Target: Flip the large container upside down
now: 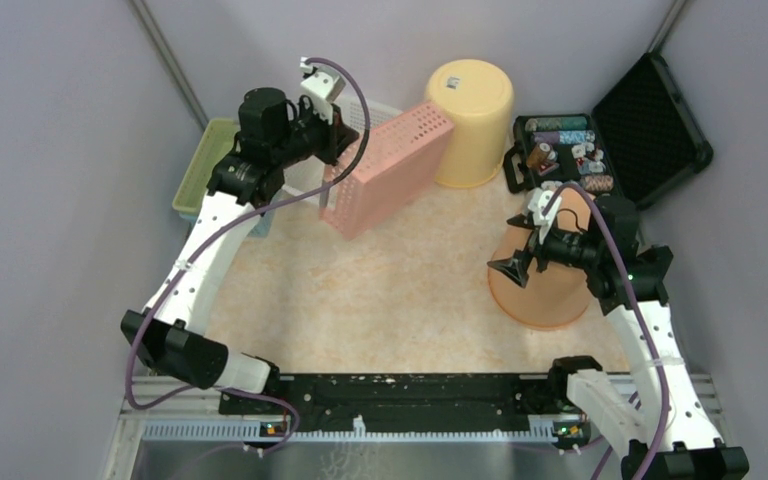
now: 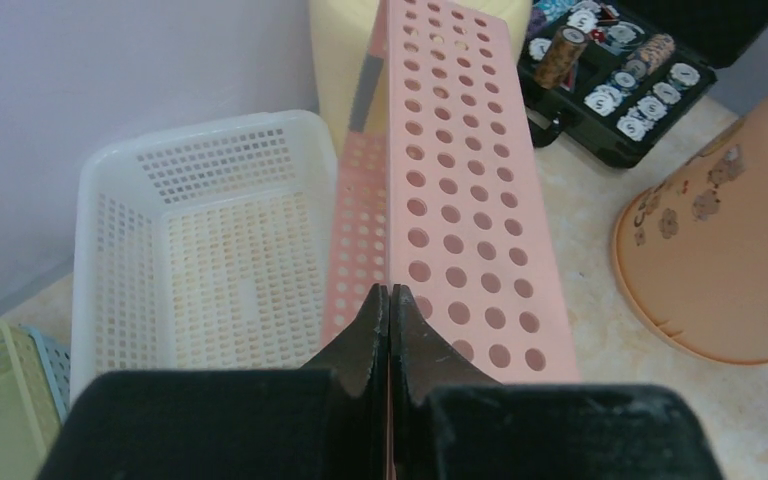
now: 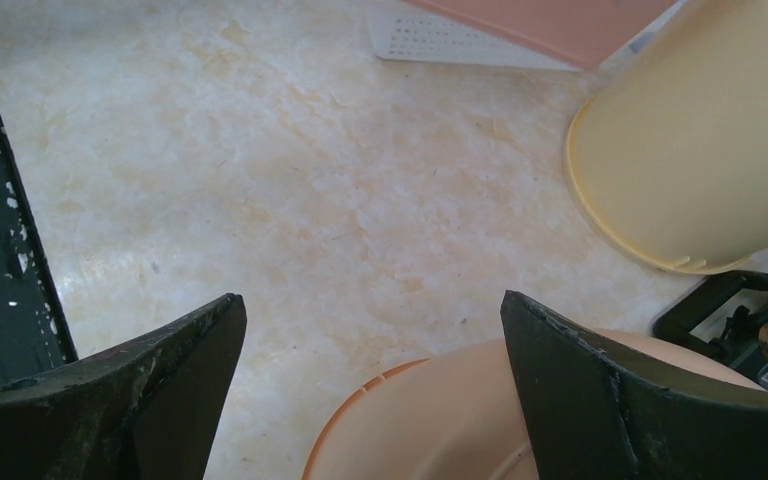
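A pink perforated container (image 1: 390,170) hangs tilted above the white basket, its holed side facing up and to the right in the top view. My left gripper is shut on the thin edge of the pink container (image 2: 450,180), whose holed wall runs away from the fingertips. Over the orange round tub (image 1: 540,290) on the right, my right gripper (image 1: 508,245) stands open. Nothing lies between its fingers in the right wrist view.
The white basket (image 2: 240,270) stands behind and below the pink container. Close by are a green basket (image 1: 207,165), an upturned yellow bucket (image 1: 470,120) and an open black case (image 1: 565,150). The middle of the table (image 1: 360,310) is bare.
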